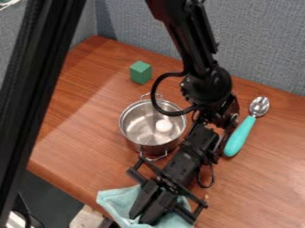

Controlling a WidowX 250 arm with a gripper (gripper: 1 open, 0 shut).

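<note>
My black gripper (155, 207) reaches down over a pale blue cloth (119, 200) at the front edge of the table. Its fingers are low on the cloth; whether they hold any of it is unclear. Behind it stands a steel pot (136, 117) with a small white egg-like object (163, 126) inside.
A green cube (141, 72) sits at the back left. A spoon with a turquoise handle (238, 137) lies to the right of the arm. The wooden table (74, 125) is otherwise clear at the left and front right. A dark post crosses the left side of the view.
</note>
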